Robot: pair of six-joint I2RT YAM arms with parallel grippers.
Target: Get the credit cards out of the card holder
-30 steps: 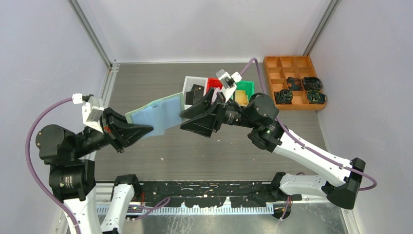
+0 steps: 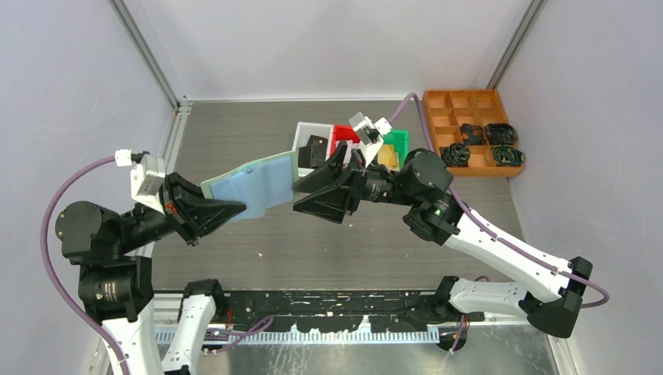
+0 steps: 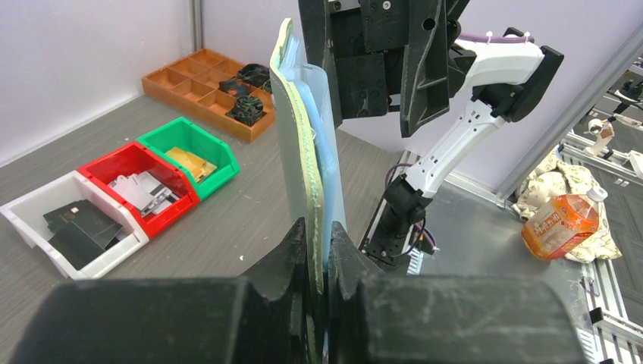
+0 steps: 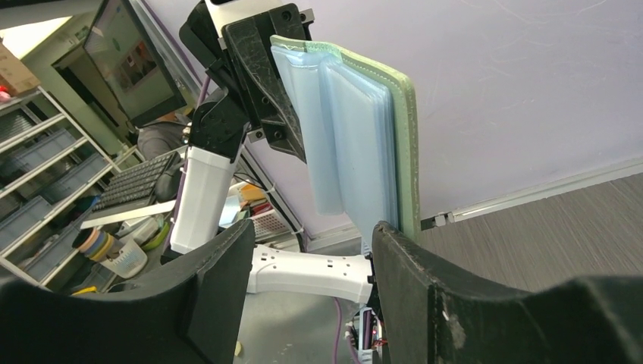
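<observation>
The card holder (image 2: 262, 186), pale green outside with light blue clear sleeves inside, is held up above the table by my left gripper (image 2: 244, 208), shut on one end. In the left wrist view the card holder (image 3: 307, 163) stands edge-on between the fingers, its sleeves slightly spread. At its far end my right gripper (image 2: 295, 197) stands open. The right wrist view shows the card holder (image 4: 356, 136) beyond the right fingers (image 4: 227, 265), its lower corner near one finger; whether they touch I cannot tell. I make out no separate card in the sleeves.
White (image 3: 57, 254), red (image 3: 193, 199) and green (image 3: 227, 168) bins stand in a row, holding black, pale and yellow flat items. An orange compartment box (image 2: 438, 117) with dark coiled cables sits at the back right. The table's front half is clear.
My right gripper has shifted slightly to the right, away from the card holder's end. The left arm and the holder look still.
</observation>
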